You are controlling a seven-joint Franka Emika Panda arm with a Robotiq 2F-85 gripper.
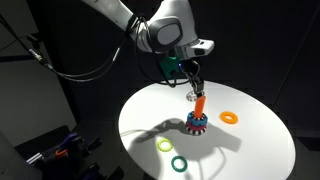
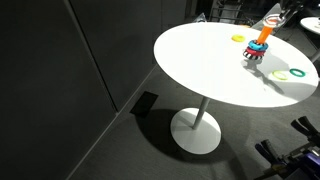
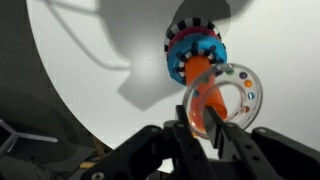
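An orange post [image 1: 199, 106] stands upright on the round white table [image 1: 255, 150], with blue and red rings [image 1: 197, 122] stacked round its foot. My gripper is shut on a clear ring [image 3: 250, 90] with coloured dots. In the wrist view this ring overlaps the orange post [image 3: 203, 72], so I cannot tell from there whether it is around it. Exterior view 1 shows the clear ring [image 1: 191, 96] near the post's top, on its left side. In exterior view 2 the post [image 2: 265, 35] is near the upper right edge.
A flat orange ring [image 1: 229, 117] lies right of the stack. A yellow-green ring [image 1: 164, 144] and a dark green ring [image 1: 179, 163] lie nearer the table's front. The table's left and right parts are otherwise bare.
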